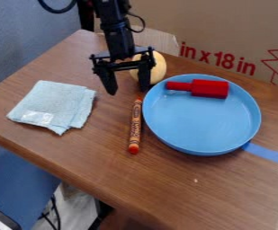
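Note:
My gripper (127,83) hangs at the upper middle, fingers pointing down and spread apart, beside a pale yellow round object (152,63) that it partly hides. Below it a long orange-brown stick with a red end (135,137) lies on the wooden table (165,193). To the right is a blue plate (201,126) holding a red object with a handle (210,88). A folded light blue cloth (51,105) lies to the left.
A cardboard box (225,31) stands behind the table. A blue tape strip (271,154) runs right of the plate. The table's left edge drops off beyond the cloth. The near table surface is clear.

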